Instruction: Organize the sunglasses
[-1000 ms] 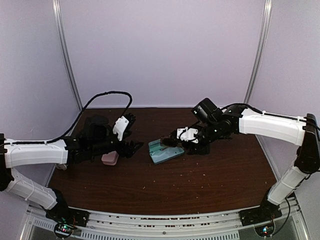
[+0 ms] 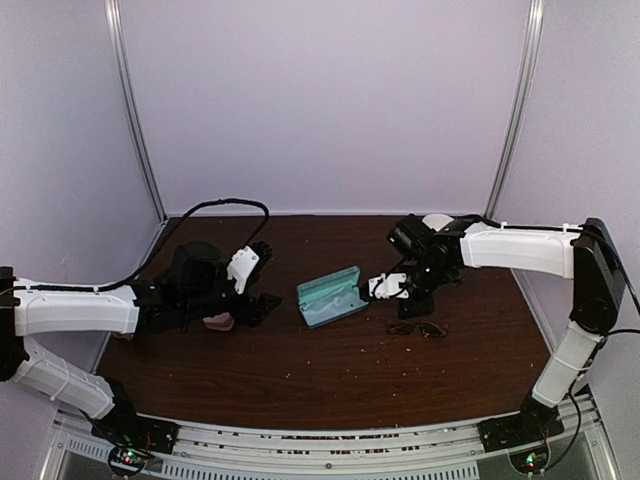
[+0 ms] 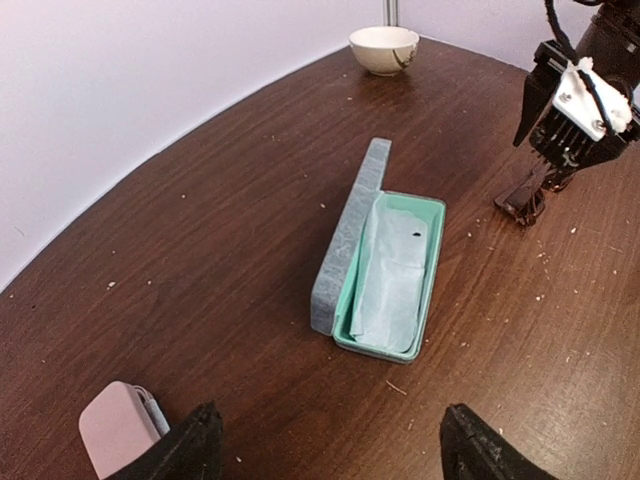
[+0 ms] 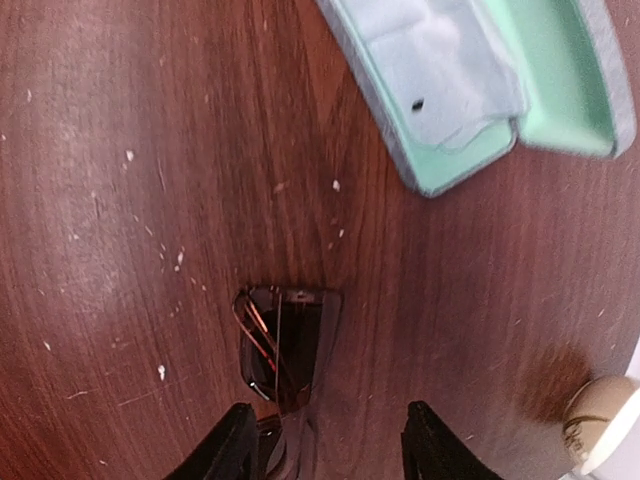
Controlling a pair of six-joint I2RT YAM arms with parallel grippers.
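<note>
The dark sunglasses (image 2: 418, 328) lie on the table to the right of the teal case (image 2: 332, 310). In the right wrist view, a lens of the sunglasses (image 4: 262, 360) shows close to the left finger. The right gripper hangs above them, open, nothing held between its fingers. The case (image 3: 430, 280) stands with its lid up, and a pale cloth (image 3: 392, 290) lies in it. Left of the case, my left gripper is open and empty.
A pink case or box (image 3: 118, 430) sits by my left gripper's left finger. At the back right stands a white bowl (image 3: 384, 50), partly behind the right arm from above. The front of the table is clear.
The right gripper has moved right, away from the case. A second ago a dark object covered part of the case beside it; the sunglasses now lie on the table. The left arm shifted slightly.
</note>
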